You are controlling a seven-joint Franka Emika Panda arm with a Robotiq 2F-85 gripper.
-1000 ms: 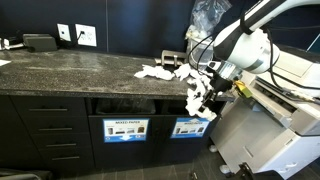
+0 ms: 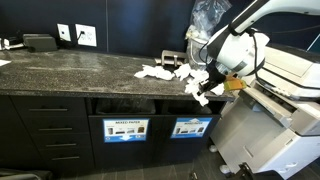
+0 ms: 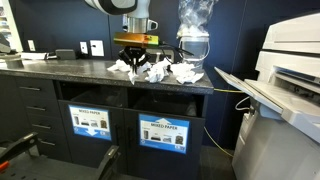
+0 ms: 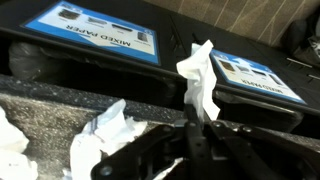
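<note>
A crumpled piece of white paper [image 4: 200, 80] sticks out from the fingertips of my gripper, which is shut on it in the wrist view. Exterior view 1 has the gripper [image 2: 209, 83] near the counter's front edge, with the held paper [image 2: 203, 95] hanging below it. In exterior view 2 the same paper [image 3: 132, 75] hangs in front of the counter edge. More crumpled papers [image 4: 98, 137] lie on the dark counter [image 2: 90, 76].
Below the counter are two open slots over bin fronts with blue-and-white "MIXED PAPER" signs, one left [image 2: 125, 130] and one right [image 2: 191, 127]. A clear bag [image 3: 195, 14] stands at the back. The counter's left stretch is mostly bare.
The gripper and its paper have risen from in front of the right-hand bin to about counter height. The upper arm has shifted left.
</note>
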